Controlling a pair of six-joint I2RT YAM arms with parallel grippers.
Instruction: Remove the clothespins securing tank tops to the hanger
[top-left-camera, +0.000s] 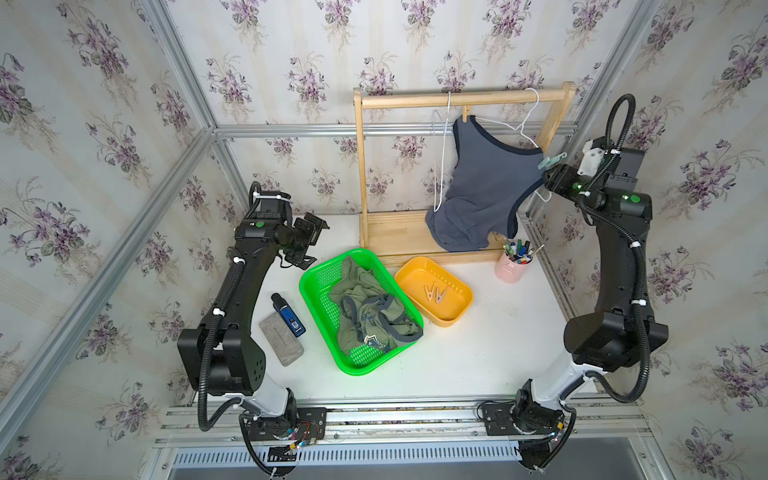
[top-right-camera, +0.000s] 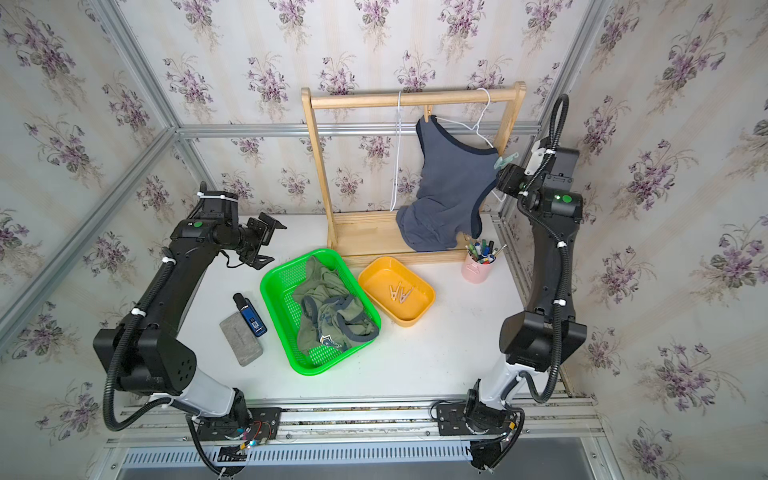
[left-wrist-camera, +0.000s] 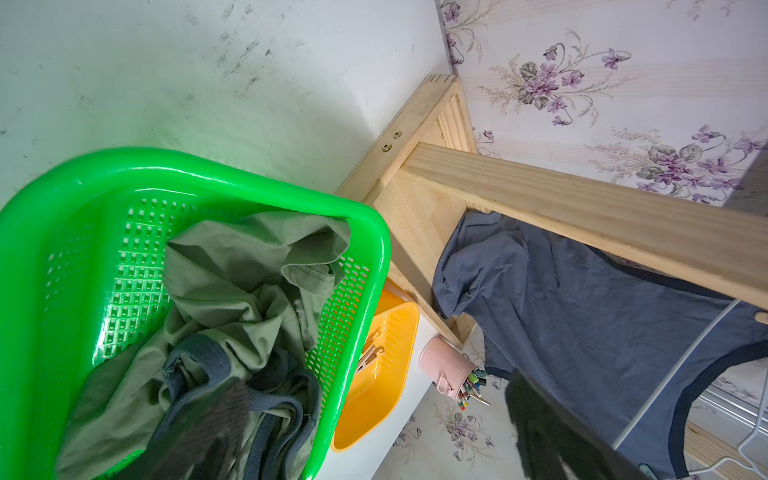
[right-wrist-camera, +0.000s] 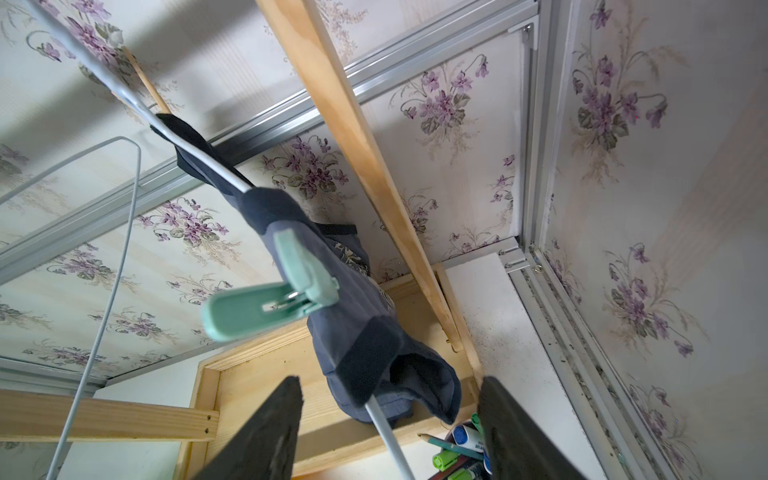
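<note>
A grey tank top hangs on a white hanger from the wooden rack, with a mint clothespin clipped at its shoulder. My right gripper is open beside that clothespin; in the right wrist view the pin sits above and between the fingertips, apart from them. My left gripper stands open above the left side of the table, over the green basket, which holds an olive garment. Two pale clothespins lie in the orange tray.
The wooden rack also carries an empty hanger. A pink pen cup stands right of the tray. A dark blue bottle and a grey pad lie left of the basket. The front right of the table is clear.
</note>
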